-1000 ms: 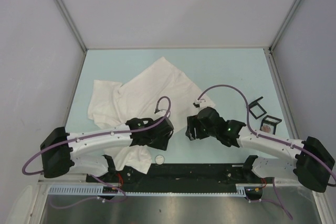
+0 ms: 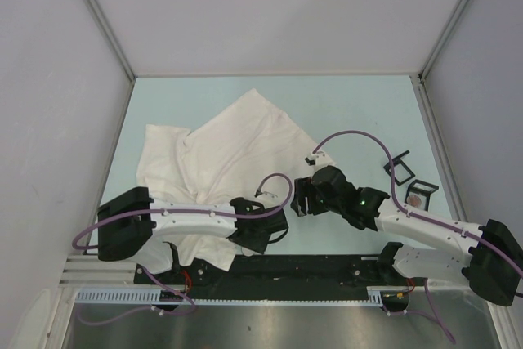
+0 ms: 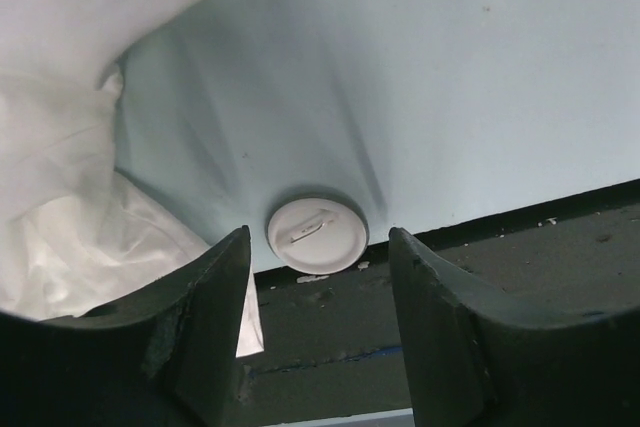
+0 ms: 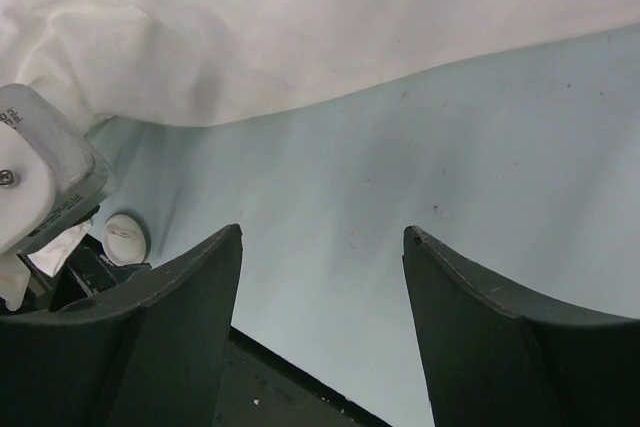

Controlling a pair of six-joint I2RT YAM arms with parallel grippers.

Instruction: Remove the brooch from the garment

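A white garment is spread over the pale table. A round white disc with a pin bar on it lies at the table's front edge, apart from the garment's main body, beside a loose flap of cloth. My left gripper hangs just over this disc, its fingers apart on either side of it in the left wrist view, with nothing visibly held. My right gripper stands open above bare table right of the garment, nothing between its fingers; the disc also shows at the lower left of the right wrist view.
Two small dark square frames lie on the right side of the table. Bare table is clear at the back right. A dark gap and rail run along the front edge.
My left arm has moved toward the front and right, its gripper now over the disc, which was visible in the top view earlier. The right arm is almost unchanged.
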